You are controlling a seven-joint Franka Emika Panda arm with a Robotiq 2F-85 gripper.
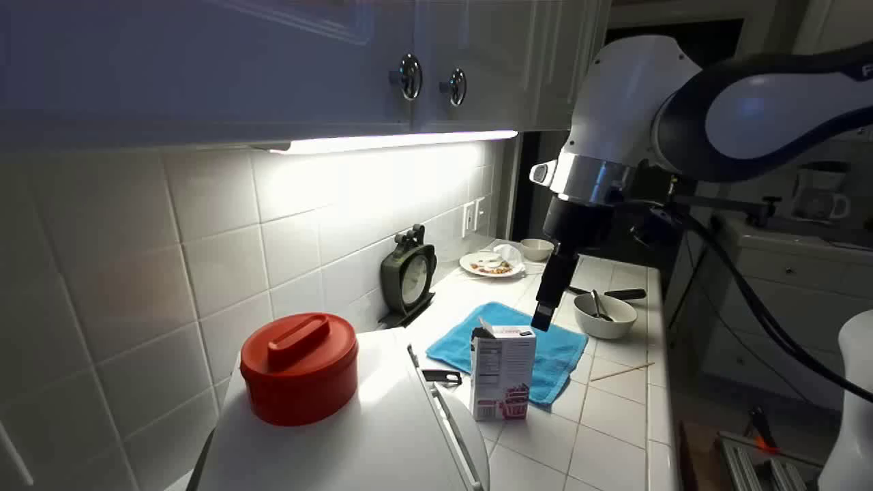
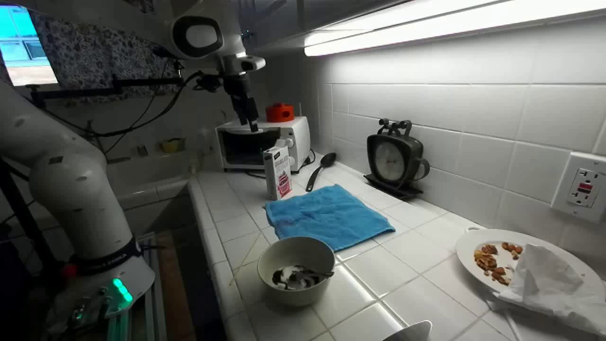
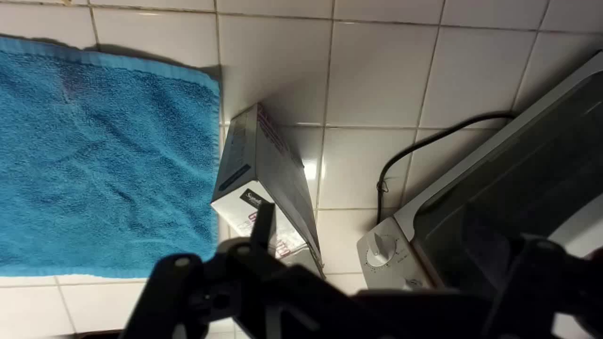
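My gripper (image 1: 545,311) points downward above the counter, near the top of a white carton with pink print (image 1: 505,372). In the wrist view its fingers stand wide apart, the gripper being open with nothing visible between them. One dark finger (image 3: 263,226) overlaps the carton's top (image 3: 261,217) in that view; whether they touch I cannot tell. The carton (image 2: 278,173) stands upright, and a flap at its top is raised. Beside it lies a blue towel (image 2: 329,215), spread flat. A bowl (image 2: 296,247) holds white and dark contents and a spoon.
A toaster oven (image 2: 298,136) with a red lidded container (image 1: 301,372) on top stands close to the carton. By the wall are a dark scale (image 2: 395,159) and a black spoon (image 2: 321,170). A plate of nuts (image 2: 466,258) lies farther along. Cabinets (image 1: 327,65) hang overhead.
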